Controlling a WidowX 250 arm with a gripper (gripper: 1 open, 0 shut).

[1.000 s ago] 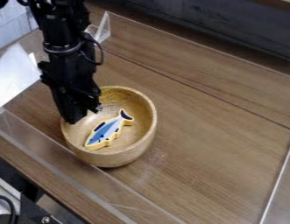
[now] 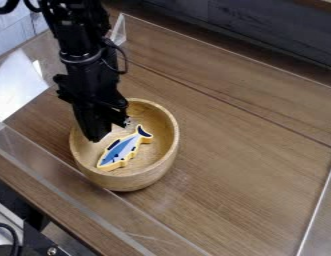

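A round wooden bowl [image 2: 154, 170] sits on the left part of the wooden counter. Inside it lies a flat fish-shaped piece [image 2: 124, 147], blue and white with a yellow edge. My black gripper [image 2: 97, 130] points down over the bowl's back-left part, just beside and above the fish, apparently shut, with nothing visible between its fingers; the tips are dark and hard to make out.
Bare counter [image 2: 241, 150] spreads to the right of the bowl. Clear panels line the front-left and right edges. A dark backsplash [image 2: 248, 30] runs along the back.
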